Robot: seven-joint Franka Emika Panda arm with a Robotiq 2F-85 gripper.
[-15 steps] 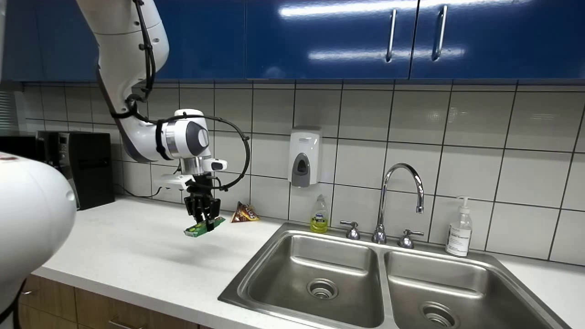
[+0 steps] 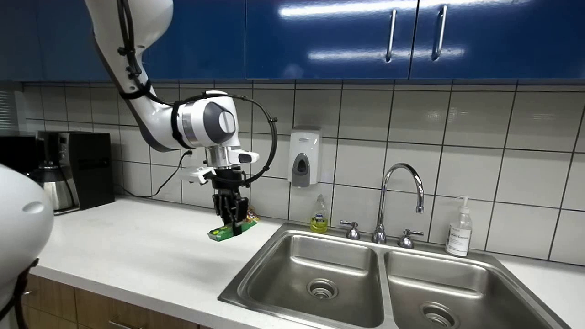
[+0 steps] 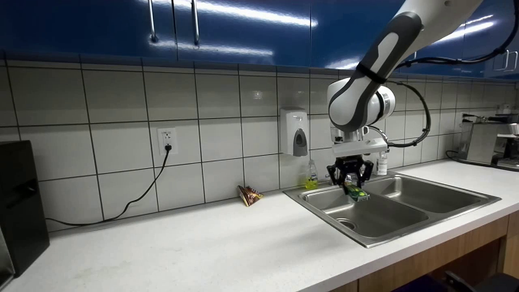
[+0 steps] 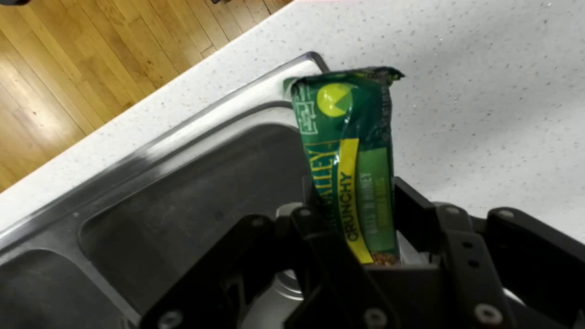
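Observation:
A green granola bar packet (image 4: 351,159) with a yellow stripe is clamped between the black fingers of my gripper. In exterior view 1 the gripper (image 2: 234,222) holds the packet (image 2: 220,233) above the counter, left of the sink. From exterior view 2 the packet (image 3: 357,193) appears over the left sink basin, beneath the gripper (image 3: 351,182). A brown triangular snack packet (image 3: 250,195) rests on the counter against the tiled wall; in exterior view 1 my gripper mostly covers it.
The double steel sink (image 2: 257,257) has two empty basins and a tall faucet (image 2: 384,203). Behind it stand a yellow soap bottle (image 2: 319,214) and a white pump bottle (image 2: 459,233). A black coffee machine (image 2: 87,167) is at the far left. Open counter (image 2: 137,241) lies between.
My gripper has moved right towards the sink and slightly upward in exterior view 1, carrying the green packet. It now blocks most of the brown packet, which showed clearly before.

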